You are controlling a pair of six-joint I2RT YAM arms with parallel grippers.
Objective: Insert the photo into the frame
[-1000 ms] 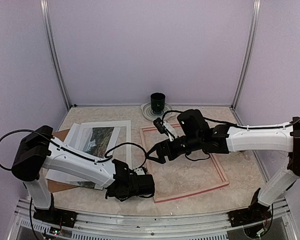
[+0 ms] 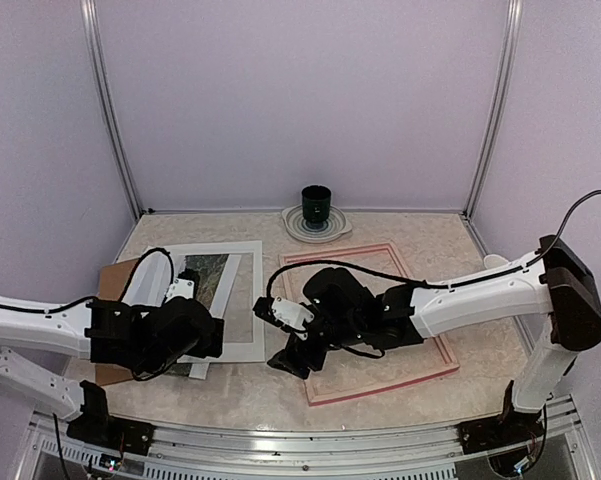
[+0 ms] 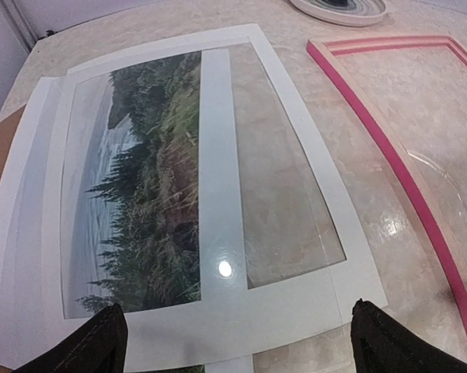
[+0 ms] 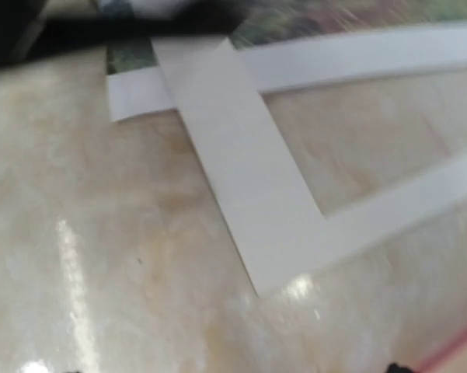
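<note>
A white-bordered frame with a clear middle lies on the left of the table, over a landscape photo. A white strip runs along the photo's right edge. My left gripper is open above their near edge, its fingers empty. My right gripper is open and low, right of the stack's near corner. In the right wrist view the near corner of the white border and the photo's edge show, with a blurred dark shape at top left.
A pink-edged clear frame lies on the right. A brown board sits under the stack. A dark cup on a dish stands at the back.
My left gripper has moved left and back, over the white frame and photo. My right gripper has moved toward the front and left, beside the stack.
</note>
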